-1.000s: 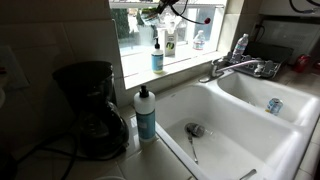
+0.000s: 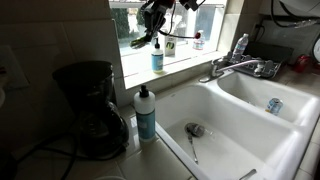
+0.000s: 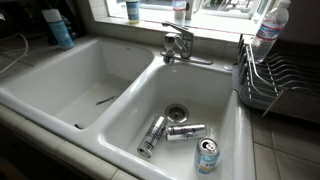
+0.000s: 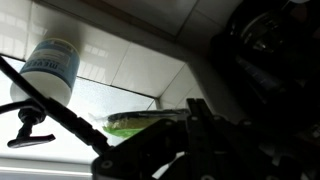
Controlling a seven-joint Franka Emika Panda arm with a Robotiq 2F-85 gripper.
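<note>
High in front of the window, my gripper (image 2: 152, 24) hangs at the top of exterior view 1. Its dark fingers look shut in the wrist view, where a thin green item with a clear, film-like edge (image 4: 132, 123) reaches out from between the tips. A small part of this item (image 2: 138, 42) shows below the gripper in exterior view 1; its exact kind is unclear. On the windowsill, below and to the right of the gripper, stands a blue-labelled soap bottle (image 2: 157, 58). A white pump bottle with a blue label (image 4: 50, 72) is at the wrist view's left.
A dark coffee maker (image 2: 90, 105) and another blue-and-white bottle (image 2: 145, 114) stand left of the double sink (image 2: 228, 118). Several cans, one of them upright (image 3: 207, 155), are in one basin. A dish rack (image 3: 280, 80) holds a clear bottle (image 3: 270, 30).
My gripper has come down and left across the window, so more of it shows. The item at its tips has moved with it. The counter and sink look the same.
</note>
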